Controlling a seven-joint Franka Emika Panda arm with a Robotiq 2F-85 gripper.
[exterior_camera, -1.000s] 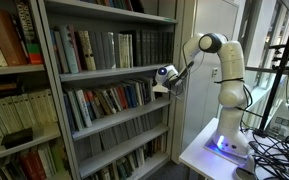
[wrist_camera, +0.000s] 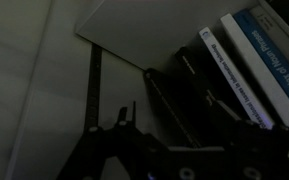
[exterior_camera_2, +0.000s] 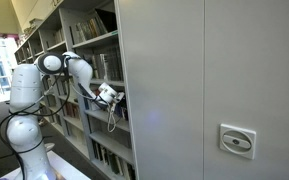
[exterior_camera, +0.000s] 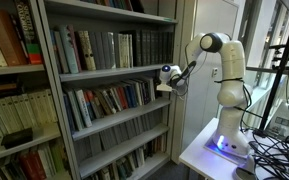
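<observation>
My gripper reaches toward the right end of a bookcase shelf; its dark fingers stand apart in the wrist view. Ahead of it, a dark book (wrist_camera: 167,100) leans near the light shelf panel, partly covered by the right finger. To its right come a white-spined book (wrist_camera: 234,76) and a blue book (wrist_camera: 272,52). In the first exterior view the gripper (exterior_camera: 165,87) is beside the row of books (exterior_camera: 114,98) on the middle shelf. Whether a finger touches a book cannot be made out in the dark wrist view.
Shelves above and below hold more books (exterior_camera: 134,48). The tall side panel (exterior_camera: 190,70) closes the bookcase on the right. A white table (exterior_camera: 206,158) carries the arm's base. Cables (exterior_camera: 279,157) lie behind it. Part of the lower shelf (exterior_camera: 99,163) is bare.
The arm has shifted only very slightly at the shelf's right end. The books look unmoved.
</observation>
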